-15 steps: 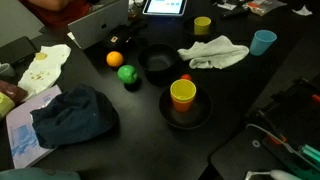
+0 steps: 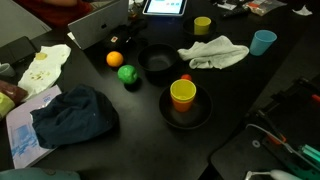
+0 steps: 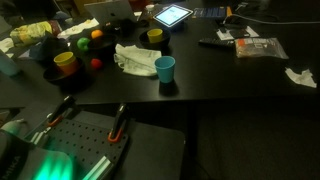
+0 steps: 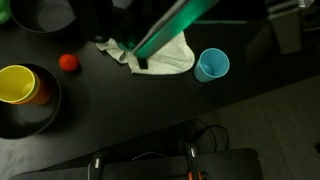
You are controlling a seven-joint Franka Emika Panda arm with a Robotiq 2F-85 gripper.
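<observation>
A yellow cup (image 2: pixel 183 94) stands in a black bowl (image 2: pixel 187 120), with a small red ball (image 2: pixel 186 77) just behind it. To the right, a white cloth (image 2: pixel 214 53) lies crumpled on the dark table, and a blue cup (image 2: pixel 262 42) stands upright past it. The wrist view looks down on the yellow cup (image 4: pixel 17 84), red ball (image 4: pixel 69 63), cloth (image 4: pixel 165 58) and blue cup (image 4: pixel 212 65). Dark blurred shapes (image 4: pixel 285 28) and a green glare fill that view's top; the fingers of my gripper cannot be made out there.
An empty black bowl (image 2: pixel 160 60), a green ball (image 2: pixel 128 74) and an orange ball (image 2: pixel 114 58) sit left of the cloth. Behind it, another yellow cup (image 2: pixel 202 25) stands in a dark dish. A perforated plate (image 3: pixel 80 140) with black clamps lies before the table edge.
</observation>
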